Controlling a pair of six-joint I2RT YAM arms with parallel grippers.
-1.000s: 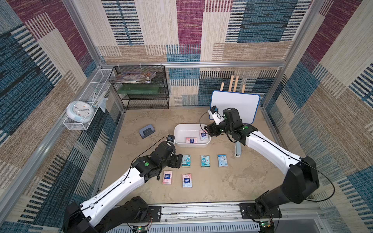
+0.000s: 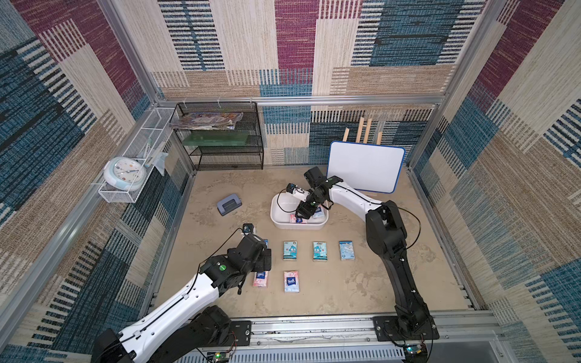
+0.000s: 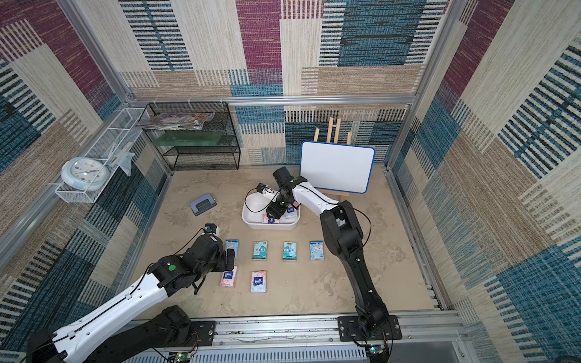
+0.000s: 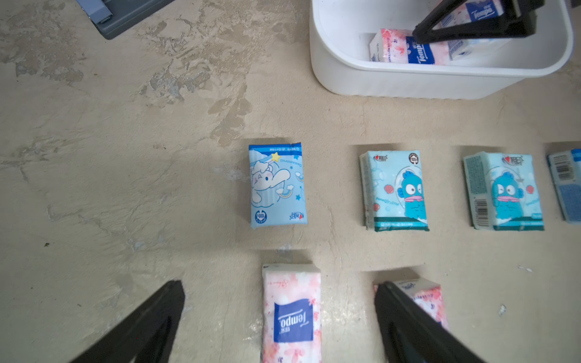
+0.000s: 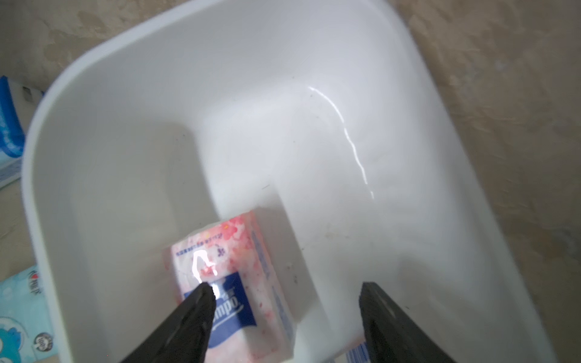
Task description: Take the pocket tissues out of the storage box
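Note:
A white storage box (image 4: 339,72) holds two Tempo tissue packs, one pink (image 4: 402,45) and one paler (image 4: 474,13). My right gripper is inside the box, its fingers either side of the lower right end of a pink pack in the right wrist view; whether they touch anything is unclear. My left gripper hovers open above the packs on the table, including a pink Tempo pack (image 4: 293,317), blue packs (image 4: 275,184) and teal packs (image 4: 396,190).
A grey hole punch (image 2: 228,204) lies left of the box. A wire rack (image 2: 218,145) and a whiteboard (image 2: 366,166) stand behind. The table's left side is mostly clear.
My right arm has reached leftward into the box from above its right end. My left arm has drawn back a little to the lower left.

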